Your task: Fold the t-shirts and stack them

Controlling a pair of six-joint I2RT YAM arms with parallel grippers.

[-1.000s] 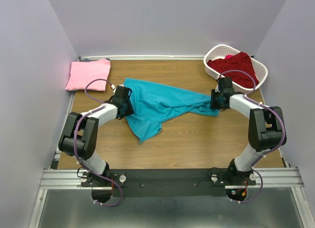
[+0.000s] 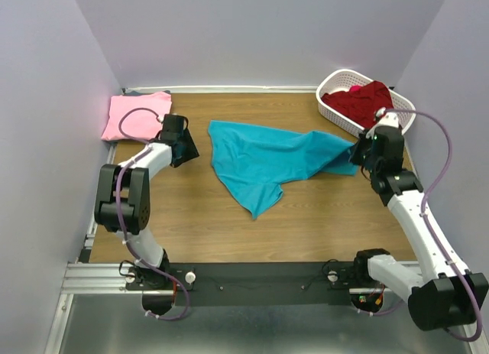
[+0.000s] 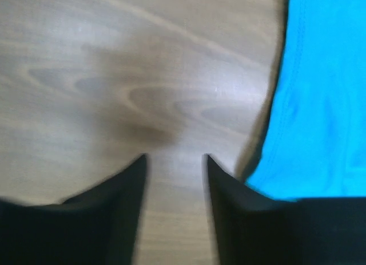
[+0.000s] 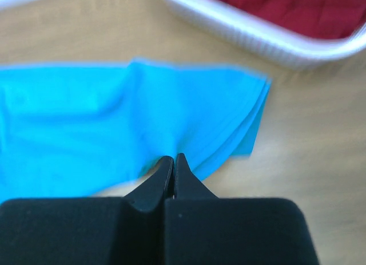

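A teal t-shirt (image 2: 260, 159) lies loosely spread across the middle of the table, its lower part hanging toward the front. My right gripper (image 2: 357, 154) is shut on the shirt's right part; in the right wrist view its fingertips meet at the edge of the bunched cloth (image 4: 154, 110). Left of the shirt, my left gripper (image 2: 187, 157) is apart from it. The left wrist view has that gripper's fingers spread over bare wood with nothing between them, and the shirt's stitched edge (image 3: 286, 99) runs to their right. A folded pink shirt (image 2: 136, 115) rests at the back left.
A white basket (image 2: 330, 82) holding dark red cloth (image 2: 363, 103) stands at the back right, close beside my right gripper. Bare table (image 2: 183, 224) is free at the front and front left. Walls border the left, back and right.
My right gripper has moved right, and the shirt has slid right with it. My left gripper has let go of the shirt's left edge, and a gap of bare table now separates them.
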